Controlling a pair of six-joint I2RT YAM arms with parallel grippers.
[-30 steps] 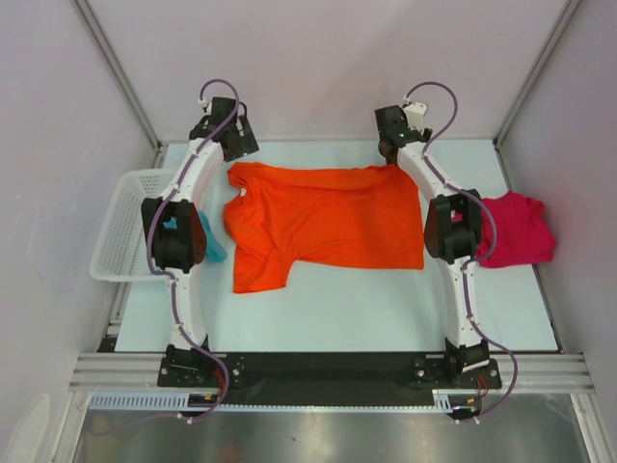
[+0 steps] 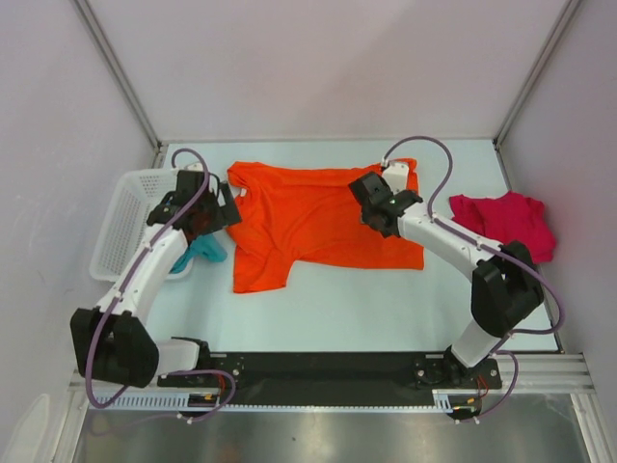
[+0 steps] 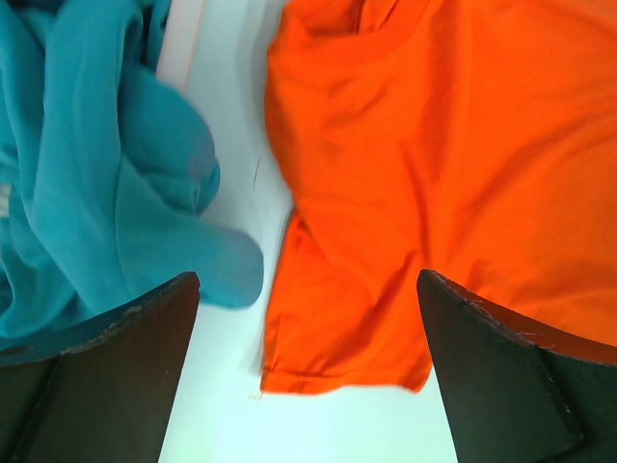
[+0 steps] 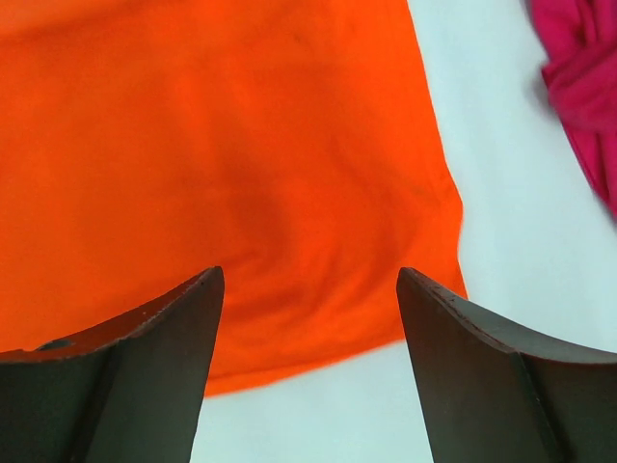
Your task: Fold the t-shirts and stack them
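Across the middle of the table lies an orange t-shirt [image 2: 323, 217], spread wide, with a strip along its far edge turned over and one sleeve [image 3: 333, 328] sticking out at the near left. My left gripper [image 2: 233, 204] is over the shirt's left edge, open; its fingers [image 3: 101, 386] stand far apart with no cloth gripped. My right gripper [image 2: 371, 220] hovers over the right half of the shirt, also open, nothing between its fingers. In the right wrist view the near right corner of the shirt shows below.
At the left stands a white basket [image 2: 116, 227], with teal cloth [image 2: 205, 246] hanging over its side. A crumpled pink cloth [image 2: 506, 222] lies on the right. The table [image 2: 337, 313] is bare in front of the shirt.
Both arms have drawn back from the far edge toward the near side, the right one also moving somewhat left. The orange shirt looks unchanged.
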